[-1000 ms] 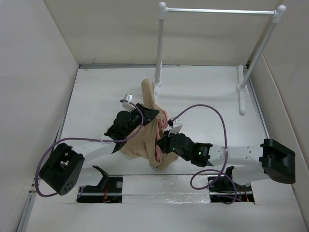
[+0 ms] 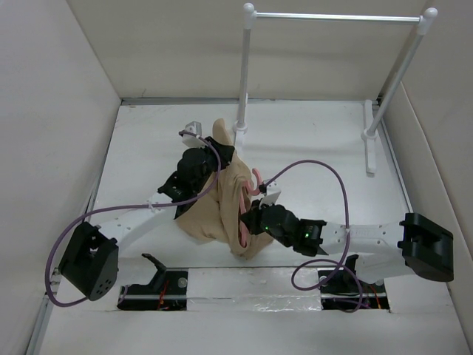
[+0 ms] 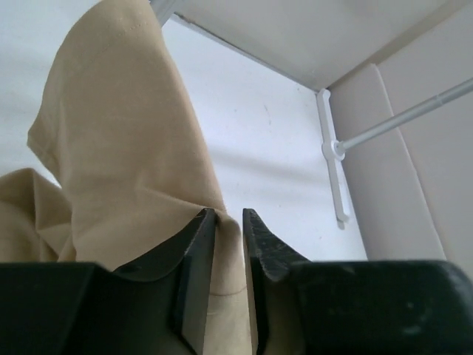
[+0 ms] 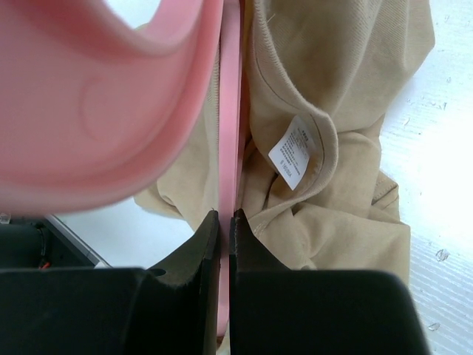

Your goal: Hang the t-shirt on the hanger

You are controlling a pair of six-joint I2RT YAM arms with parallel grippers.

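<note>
The tan t-shirt (image 2: 207,222) is bunched at the middle of the white floor, with its upper end standing up. My left gripper (image 2: 225,151) is at that raised fabric; in the left wrist view its fingers (image 3: 192,281) touch a fold (image 3: 133,148), with a narrow gap between them. The pink hanger (image 2: 244,200) sits within the shirt, its hook end showing at the right. My right gripper is shut on the hanger's long pink bar, beside a collar band with a white label (image 4: 292,151).
A white rack with a top bar (image 2: 332,16) stands at the back on two feet, one at the right (image 2: 369,159). Walls enclose the sides and back. The floor right of the shirt, before the rack, is clear.
My left gripper has moved slightly up and away toward the back, and the shirt's raised end has shifted a little left. My right gripper has stayed in place.
</note>
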